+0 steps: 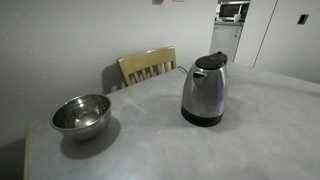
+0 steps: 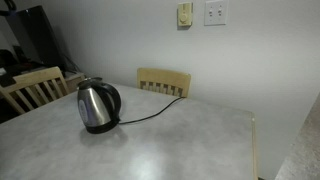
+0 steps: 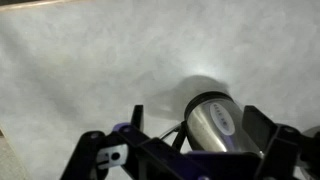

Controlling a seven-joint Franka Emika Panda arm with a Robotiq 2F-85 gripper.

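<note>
A steel kettle (image 1: 204,95) with a black lid, handle and base stands upright on the grey table; exterior view 2 shows the same kettle (image 2: 98,105) with its handle to the right. A shiny metal bowl (image 1: 82,116) sits left of it in exterior view 1, looking empty. In the wrist view, part of the kettle (image 3: 212,122) lies beneath my gripper, whose dark fingers stand wide apart. It is open, with no contact on the kettle visible. Neither exterior view clearly shows the gripper.
A black cord (image 2: 155,115) runs from the kettle toward the table's back edge. Wooden chairs (image 1: 147,63) stand behind the table. Much of the grey tabletop (image 2: 190,140) is bare.
</note>
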